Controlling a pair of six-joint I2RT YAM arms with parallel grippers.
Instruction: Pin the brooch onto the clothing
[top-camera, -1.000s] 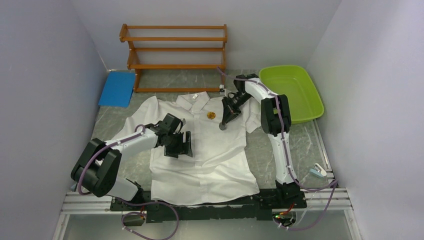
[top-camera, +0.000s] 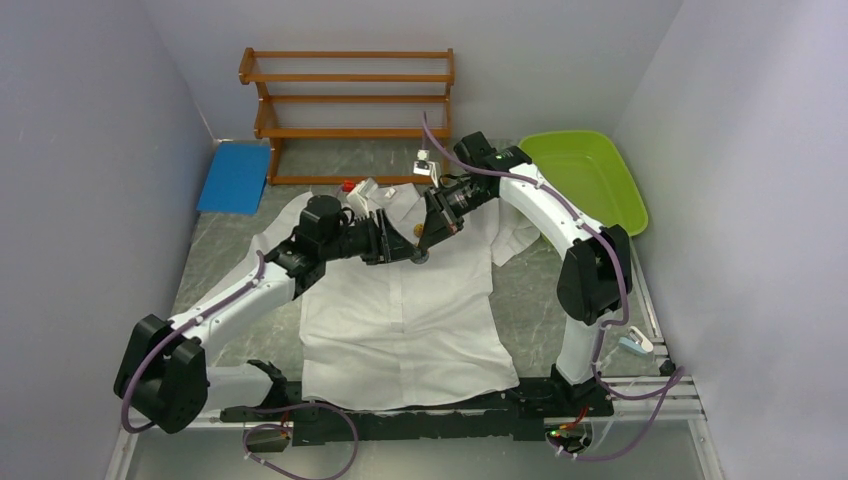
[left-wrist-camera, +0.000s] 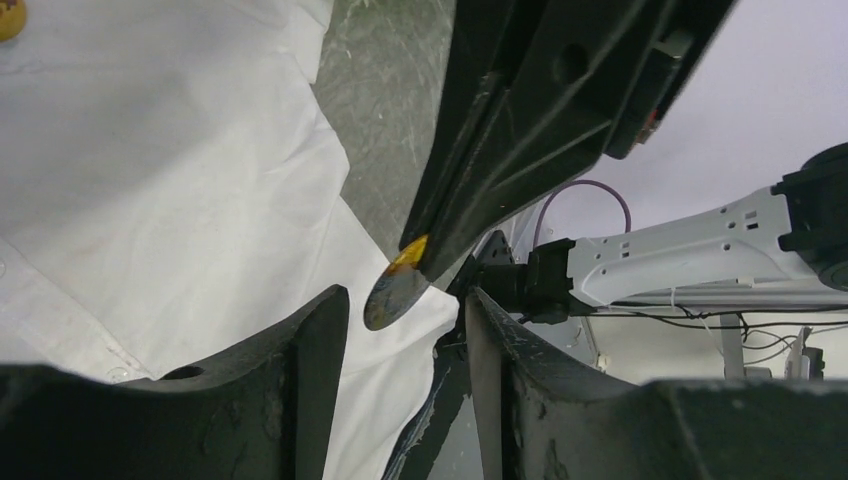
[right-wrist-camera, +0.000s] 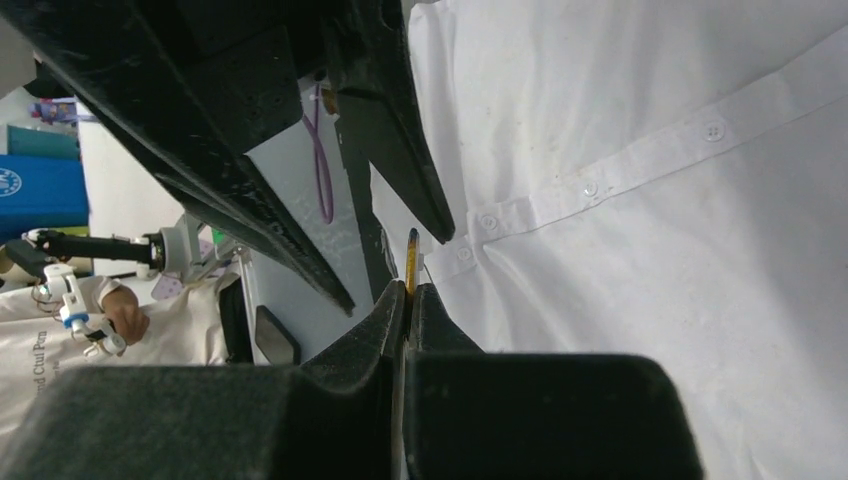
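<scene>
A white shirt (top-camera: 400, 330) lies spread on the table, with its button placket (right-wrist-camera: 650, 160) visible. My right gripper (top-camera: 425, 240) is shut on a thin disc (left-wrist-camera: 397, 295), yellow along one part and grey on its face, held above the shirt. My left gripper stands open around the disc's lower end in the left wrist view, its fingers apart; I cannot tell that they touch it. A round gold piece (top-camera: 418, 230) lies on the shirt near the collar, partly beside the right gripper.
A wooden rack (top-camera: 350, 135) stands at the back, a blue board (top-camera: 232, 180) at back left, a green tray (top-camera: 600, 180) at right. A small pale blue and white object (top-camera: 635, 342) lies at front right.
Both arms have lifted and come together over the shirt's upper middle; my left gripper moved up and right to the disc, my right moved left with it.
</scene>
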